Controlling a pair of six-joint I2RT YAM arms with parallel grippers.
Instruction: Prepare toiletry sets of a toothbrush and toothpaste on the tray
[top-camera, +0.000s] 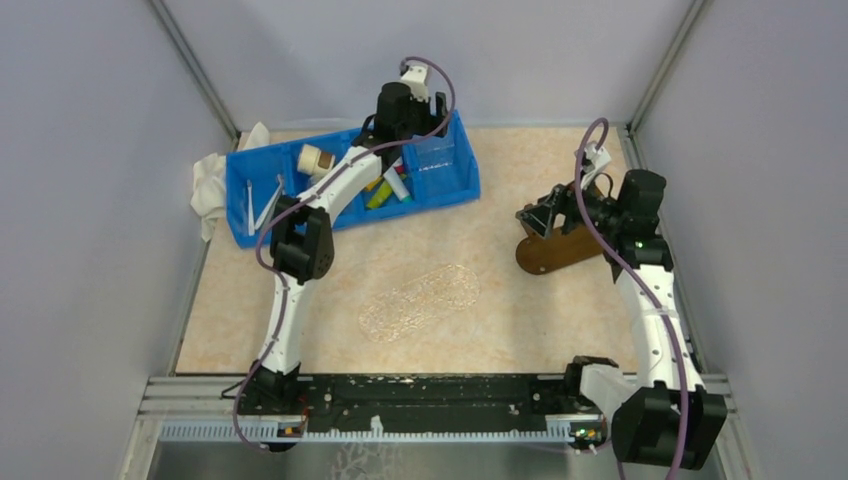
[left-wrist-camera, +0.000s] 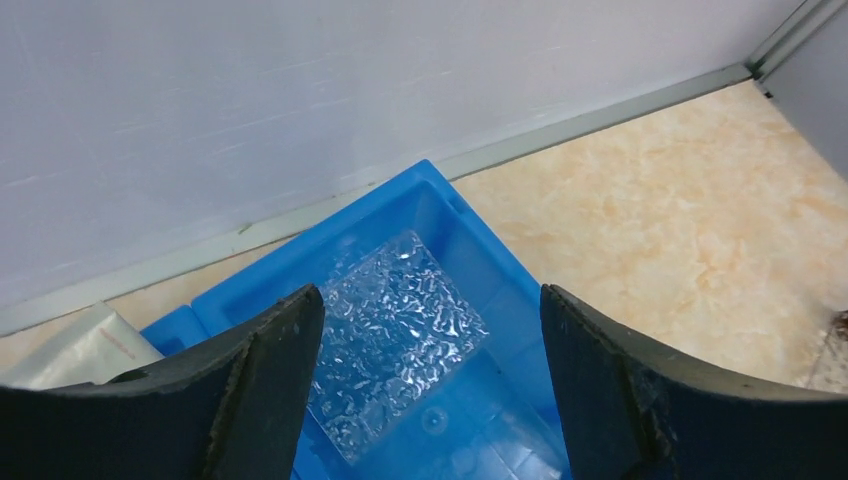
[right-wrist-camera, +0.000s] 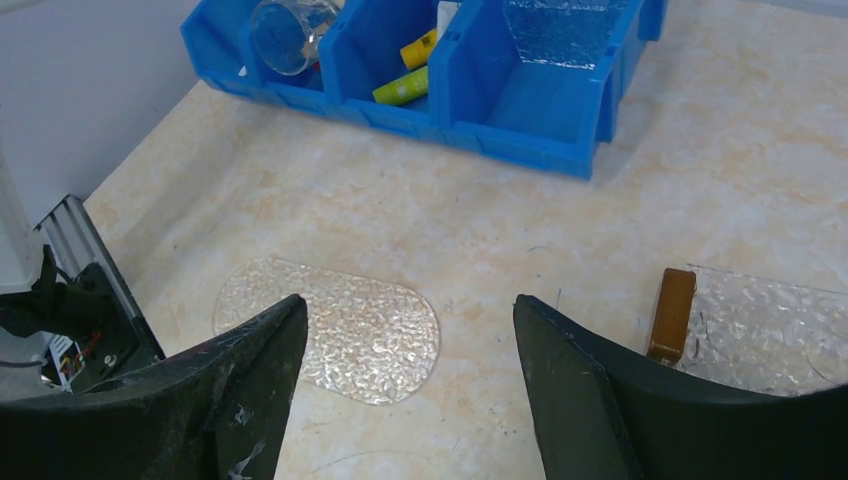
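A blue divided organizer (top-camera: 262, 160) holds white toothbrushes (top-camera: 250, 207), toothpaste tubes (top-camera: 395, 186) and a green tube (right-wrist-camera: 400, 88). My left gripper is over its right compartment, which has a clear textured sheet lying in it, with its fingers apart and nothing between them. My right gripper stands open above the right side of the table, by a brown wooden board (top-camera: 540, 258). A clear textured mat (top-camera: 420, 302) lies at the front middle.
White cloths (top-camera: 208, 195) lie left of the organizer. The back and side walls bound the table. The middle and front of the table are clear apart from the mat.
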